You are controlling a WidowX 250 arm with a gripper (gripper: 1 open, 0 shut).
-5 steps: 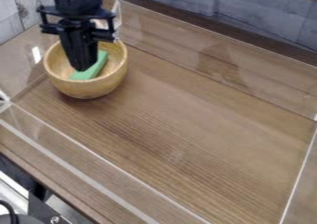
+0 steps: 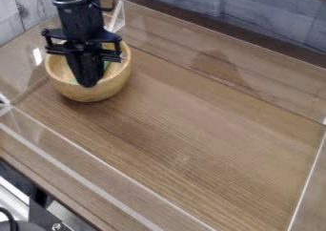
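A black arm comes down from the top left, its gripper [image 2: 84, 55] low over a wooden bowl [image 2: 109, 87] near the left edge of the table. The gripper's fingers reach over the bowl's middle and cover much of its inside. A bit of a green object shows behind the gripper inside the bowl. Whether the fingers hold anything cannot be told.
The wooden table [image 2: 204, 149] is bare across the middle and right. Its edges border the view at the lower left and right.
The gripper has moved over the bowl's middle and now hides most of the green object that showed earlier. The bowl looks roughly in place.
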